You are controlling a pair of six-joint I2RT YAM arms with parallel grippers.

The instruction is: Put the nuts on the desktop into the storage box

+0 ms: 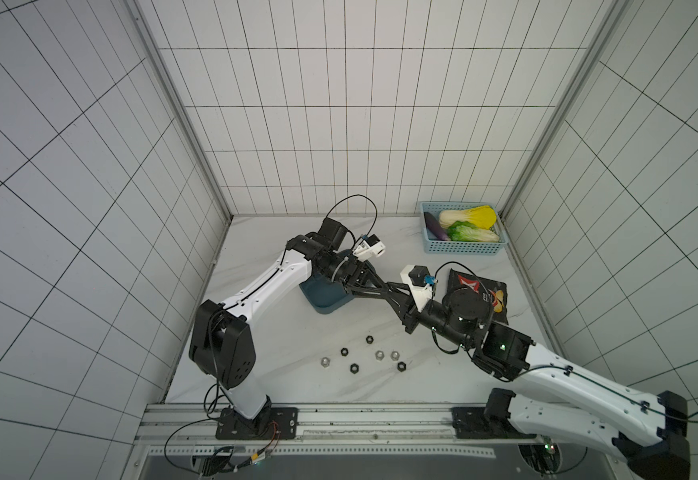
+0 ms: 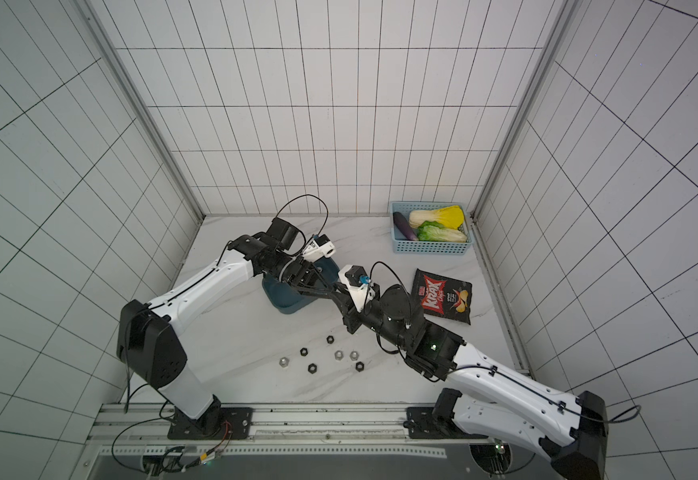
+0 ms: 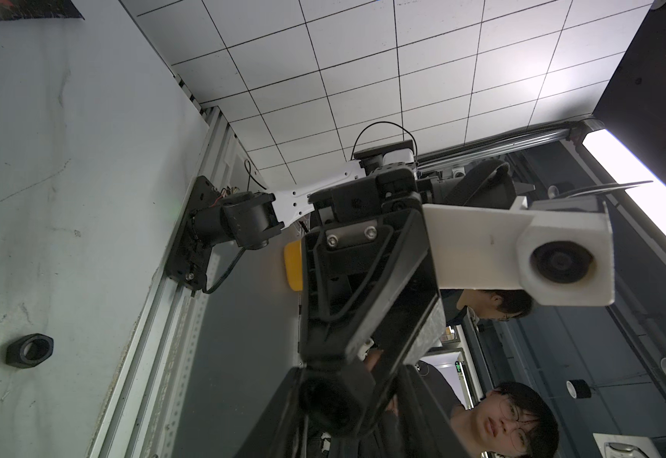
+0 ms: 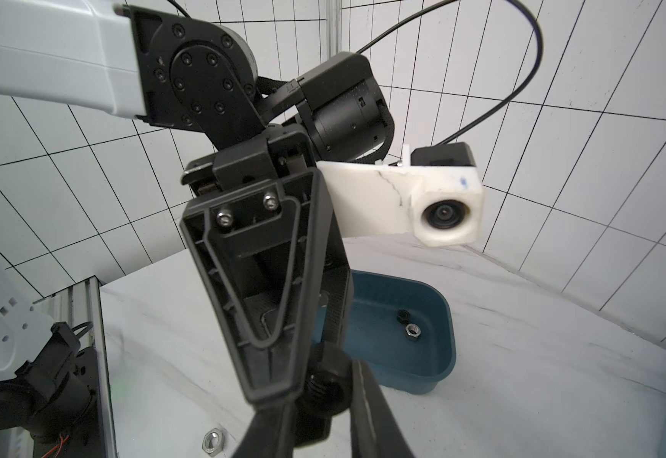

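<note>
My two grippers meet above the table beside the blue box [image 4: 394,351]. The right gripper [image 1: 397,294] is shut on a black nut [image 4: 325,381]; the left gripper [image 1: 381,288] reaches round the same nut, and whether it grips is unclear. Two nuts, one black and one silver [image 4: 412,330], lie in the box. Several loose black and silver nuts [image 1: 379,355] lie on the front of the tabletop [image 1: 285,384].
A basket of vegetables [image 1: 461,245] stands at the back right, with a chip packet [image 2: 441,296] in front of it. The left front and back middle of the table are clear.
</note>
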